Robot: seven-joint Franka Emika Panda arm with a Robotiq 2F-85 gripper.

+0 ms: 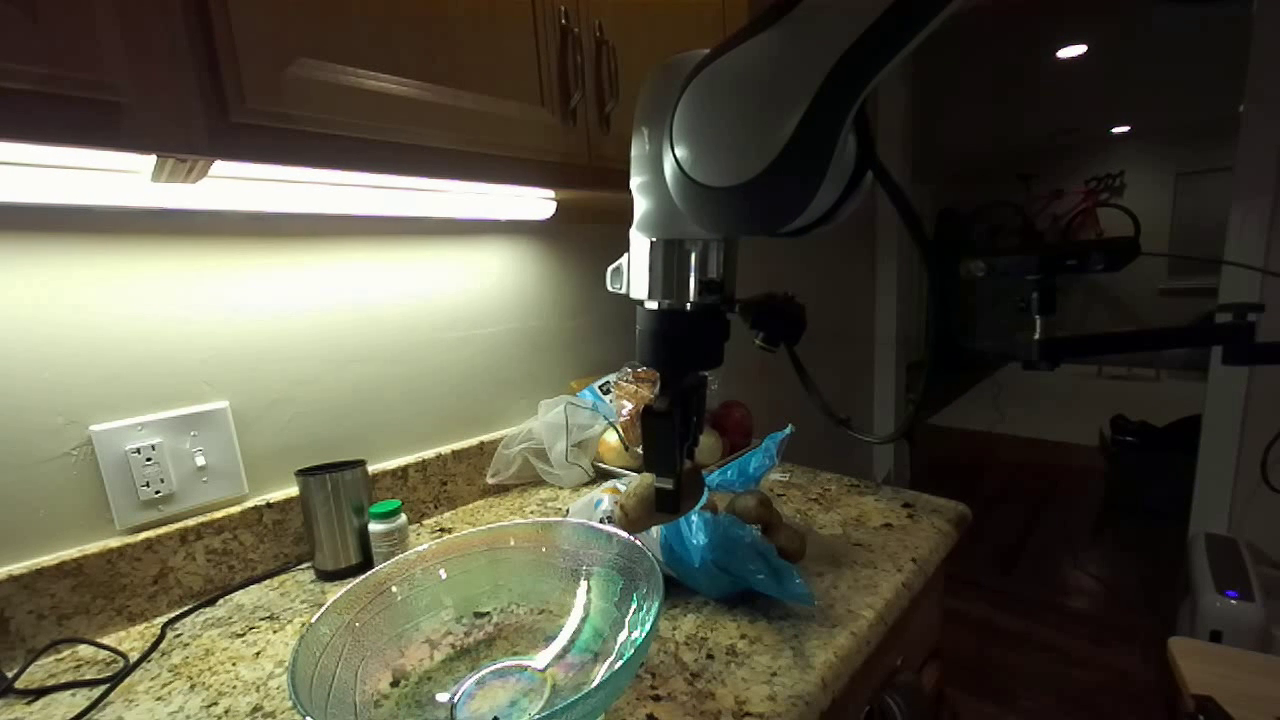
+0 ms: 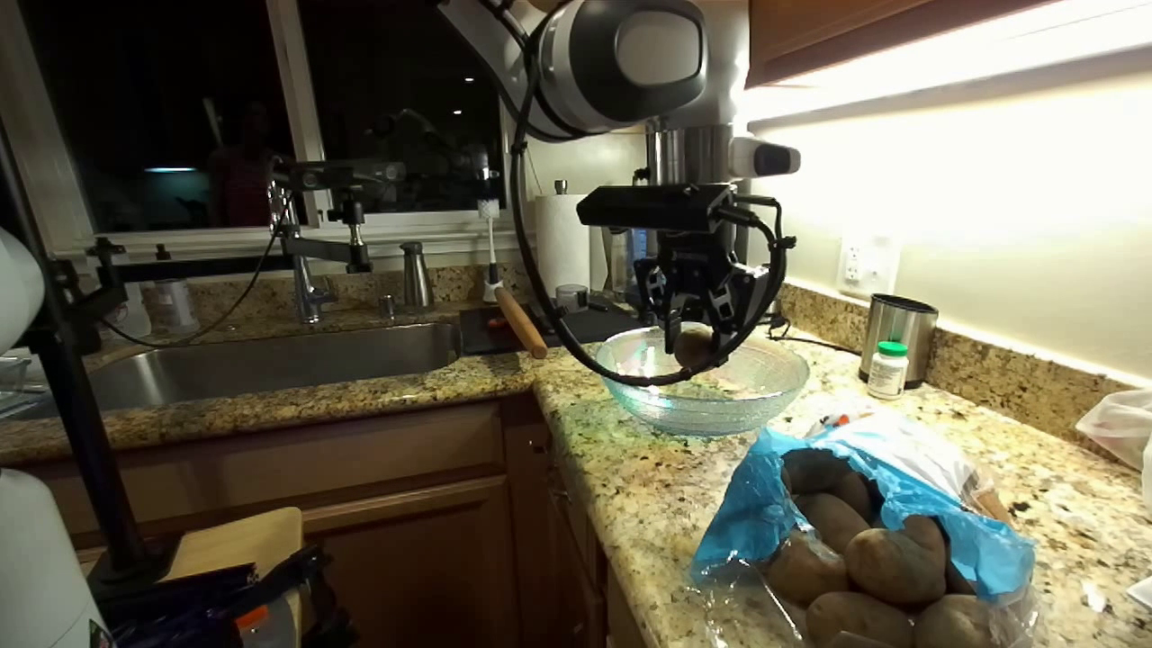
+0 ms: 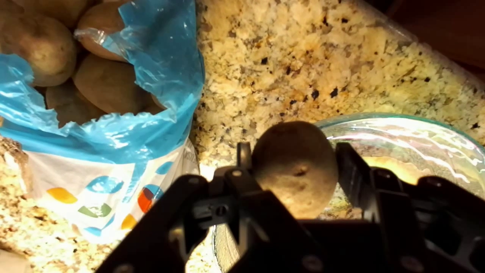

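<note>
A brown potato is pinched between the two black fingers of my gripper, with a finger on either side in the wrist view. In exterior view 2 the held potato hangs close to the clear glass bowl, overlapping it in the picture. Exterior view 1 has the gripper up above the counter, past the bowl's far rim. No potato shows inside the bowl. Several more potatoes lie in a torn blue and white bag beside the bowl.
Along the wall stand a steel canister and a white bottle with a green cap. A produce bag lies at the back. The sink is to the left in exterior view 2. Bare counter shows between bag and front edge.
</note>
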